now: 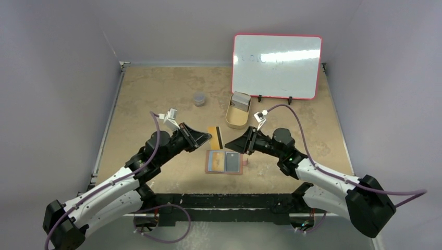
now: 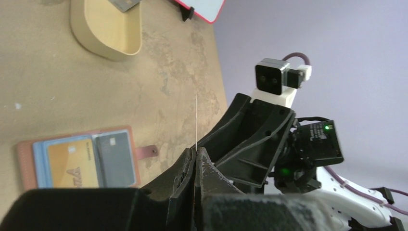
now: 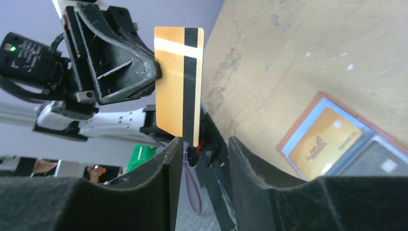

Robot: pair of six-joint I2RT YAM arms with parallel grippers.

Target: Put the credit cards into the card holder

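Note:
A gold card with a dark stripe (image 3: 175,91) is pinched in my left gripper (image 1: 209,137), held up off the table. Edge-on, that card is a thin line above my left fingertips in the left wrist view. My right gripper stands open with nothing between its fingers, a short way to the right of the card. On the table lies the open card holder (image 2: 30,166), pinkish brown at its rim. A gold card (image 2: 72,161) sits on its left side and a grey panel or card (image 2: 114,156) on its right.
A cream tray (image 1: 237,119) with a grey box (image 1: 241,100) in it stands behind. Further back are a clear round container (image 1: 199,99) and a red-edged whiteboard (image 1: 276,65). Free table lies left and right of the holder.

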